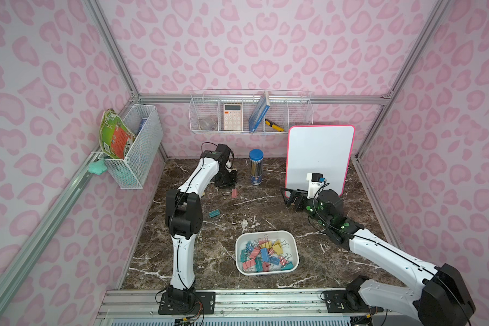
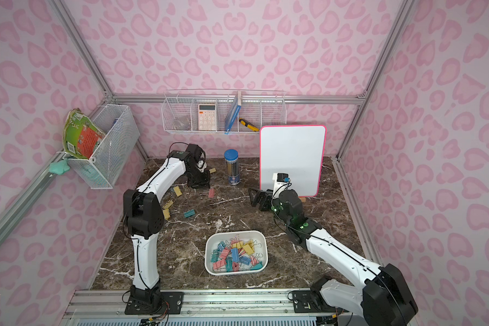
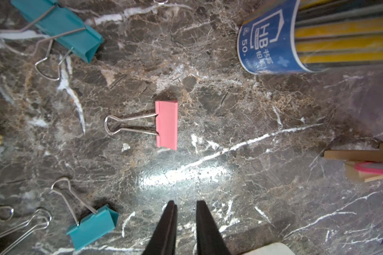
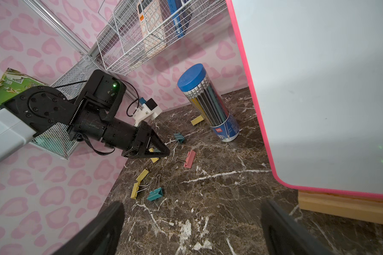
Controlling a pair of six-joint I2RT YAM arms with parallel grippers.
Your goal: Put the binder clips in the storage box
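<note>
My left gripper hangs over the back-left table, part open, nothing seen between its fingers. Below it a pink binder clip (image 3: 166, 125) lies with teal clips (image 3: 91, 227) around it; several yellow clips (image 2: 177, 190) lie at the left. The white storage box (image 1: 266, 234) at the front middle holds a heap of pink, teal, blue and yellow clips. My right gripper (image 2: 260, 198) stands open in front of the whiteboard, its blurred fingers wide apart in the right wrist view.
A pencil tub (image 1: 256, 168) stands at the back middle. The whiteboard (image 1: 320, 152) leans at the back right on a wooden base. Wire baskets (image 1: 144, 141) hang on the left and back walls. The table's middle is clear.
</note>
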